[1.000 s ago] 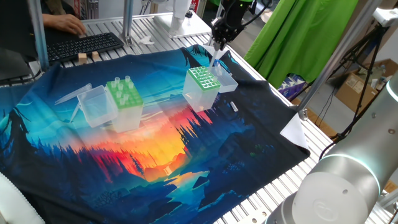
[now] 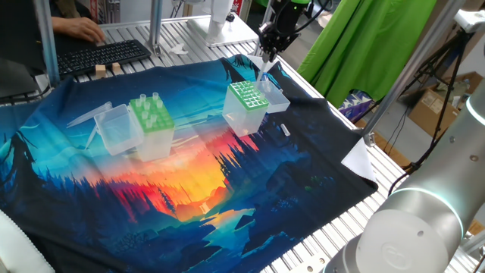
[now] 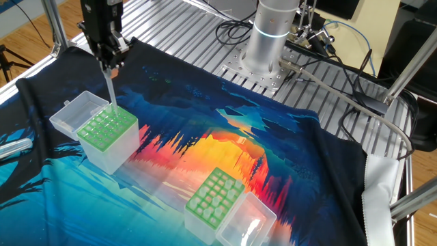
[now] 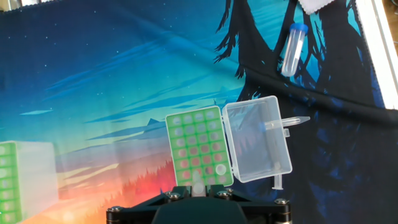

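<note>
My gripper (image 3: 107, 67) is shut on a long, translucent pipette tip (image 3: 110, 89), which hangs nearly upright. Its lower end meets the green top of a tip rack (image 3: 109, 130) near the back edge; whether it sits inside a hole cannot be told. That rack (image 4: 198, 146) is a clear box with its lid (image 4: 258, 140) folded open, and one pale round end shows in a hole near its lower right corner. A second green-topped rack (image 2: 152, 114), its lid also open, has several tips standing up out of it. In the wrist view the held tip (image 4: 198, 184) covers part of the near rack edge.
A blue-capped tube (image 4: 294, 50) lies on the printed cloth, and a loose pointed tip (image 4: 292, 122) lies by the lid. A small pale piece (image 2: 285, 130) lies near the rack. Open cloth separates the two racks. A person's hand (image 2: 83, 30) rests by a keyboard (image 2: 106, 55).
</note>
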